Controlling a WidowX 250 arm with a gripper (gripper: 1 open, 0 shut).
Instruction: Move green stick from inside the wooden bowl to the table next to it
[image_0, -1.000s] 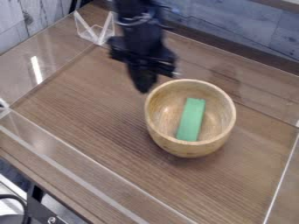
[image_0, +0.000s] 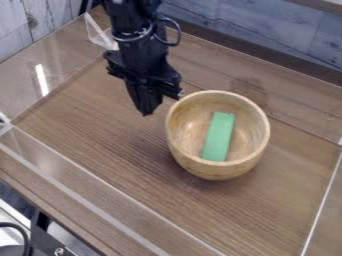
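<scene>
The green stick (image_0: 219, 137) lies inside the wooden bowl (image_0: 185, 124), lengthwise from near the bowl's far side toward its near side. At the upper middle of the camera view is my dark gripper (image_0: 142, 100). It hangs to the left of the bowl and a little farther back, apart from the stick. Its fingers are dark and run together in this view, so whether they stand apart is unclear. Nothing is seen held in it.
Bare wooden table (image_0: 100, 150) stretches left of the bowl and in front of it. To the right the tabletop is also clear. A dark bluish backboard (image_0: 274, 25) bounds the far side. Cables and dark equipment (image_0: 20, 235) sit at the lower left corner.
My gripper now appears a little lower in the view, and it shows more sharply than before. The bowl and the green stick have stayed in place.
</scene>
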